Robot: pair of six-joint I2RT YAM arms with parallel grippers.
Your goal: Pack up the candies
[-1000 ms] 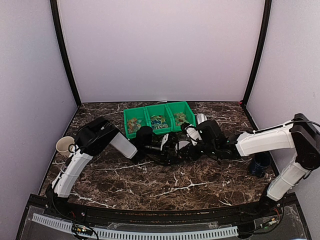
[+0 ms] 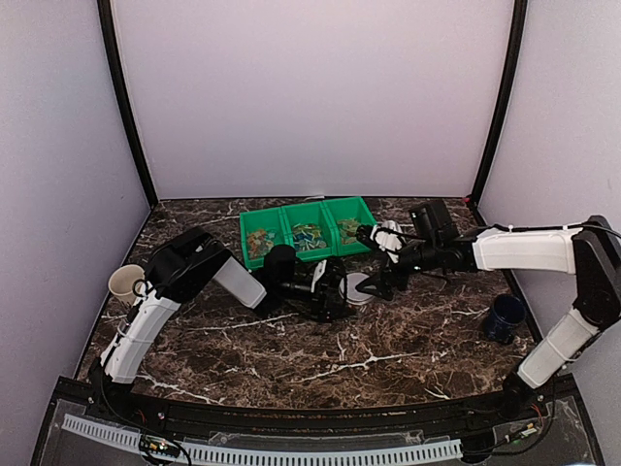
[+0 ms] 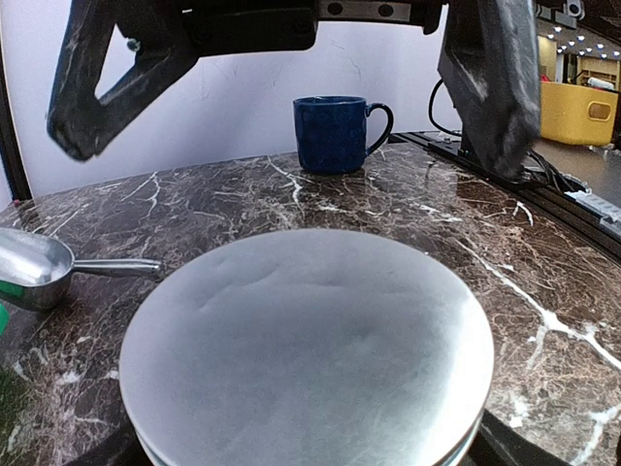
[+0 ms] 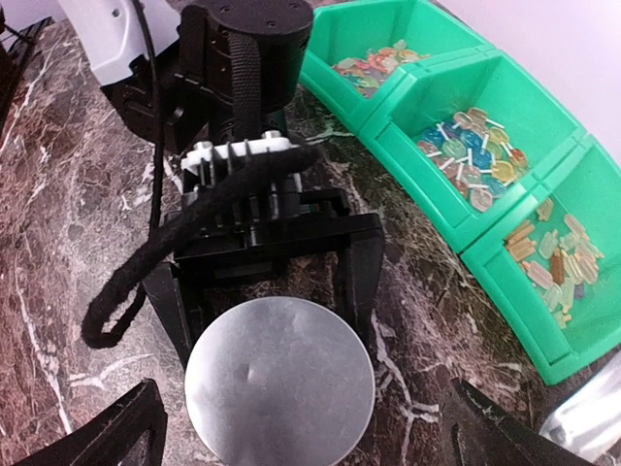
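Note:
A round jar with a silver lid [image 3: 306, 340] stands near the middle of the table, its lid [image 4: 279, 379] facing up. My left gripper [image 2: 335, 291] is open, with its fingers [image 4: 361, 282] on opposite sides of the jar; whether they touch it I cannot tell. Close to the lid [image 2: 356, 287], on its right, my right gripper [image 2: 370, 262] is open and empty, its fingers [image 3: 490, 97] wide apart above the jar. Behind them is a green three-compartment bin [image 2: 284, 225] with wrapped candies [image 4: 475, 155] in its compartments. Most of the jar's body is hidden.
A metal scoop [image 3: 34, 267] lies to the right of the bin, close to my right gripper. A dark blue mug [image 2: 505, 318] stands at the right and a white cup [image 2: 126, 282] at the far left. The table's front is clear.
My right gripper has shifted right and slightly back from the lid, with its fingers now further apart, and more of the lid shows. The left arm, jar and bin have stayed put.

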